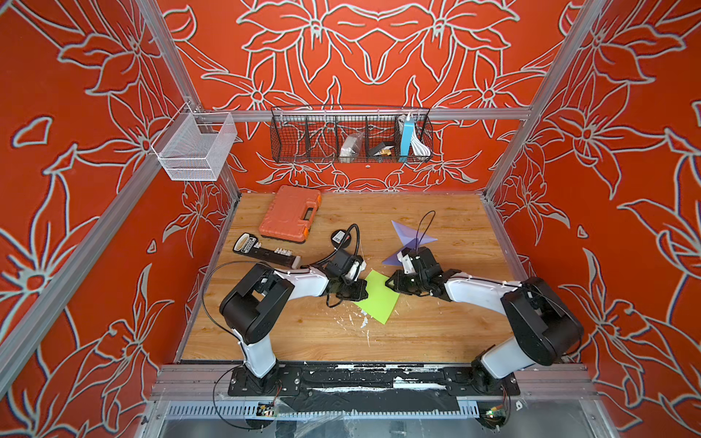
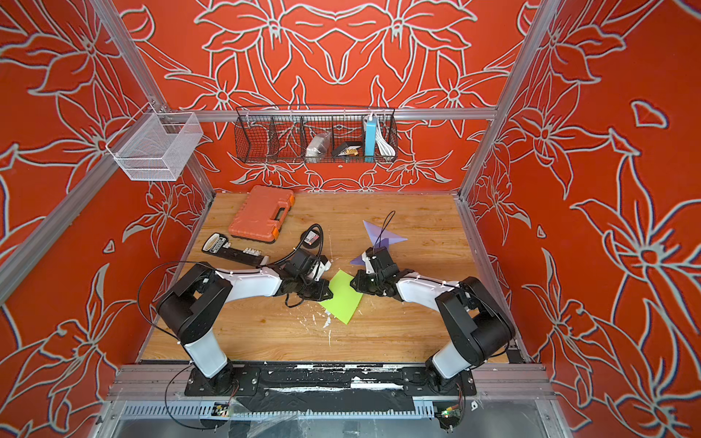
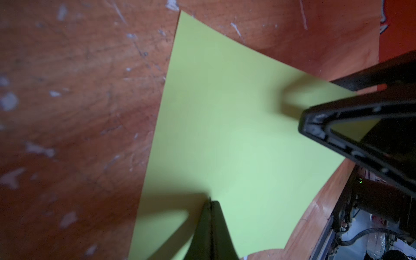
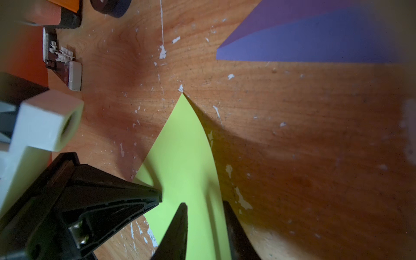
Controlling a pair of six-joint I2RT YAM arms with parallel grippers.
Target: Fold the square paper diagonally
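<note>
A yellow-green square paper [image 1: 382, 298] lies on the wooden table between my two arms. In the right wrist view its edge bows upward and runs between the fingers of my right gripper, which stand apart on either side of it. My left gripper is shut, its tips over the paper near the left-hand edge, a shadow beside them; whether they press on the sheet I cannot tell. From the left wrist view, the right gripper's fingers [image 3: 318, 123] reach over the paper's opposite side.
A folded purple paper [image 4: 303, 41] lies behind the right gripper. Farther back left are an orange case [image 1: 290, 213] and a black strip with white parts [image 1: 266, 252]. Cables loop above both wrists. The table's front and right areas are clear.
</note>
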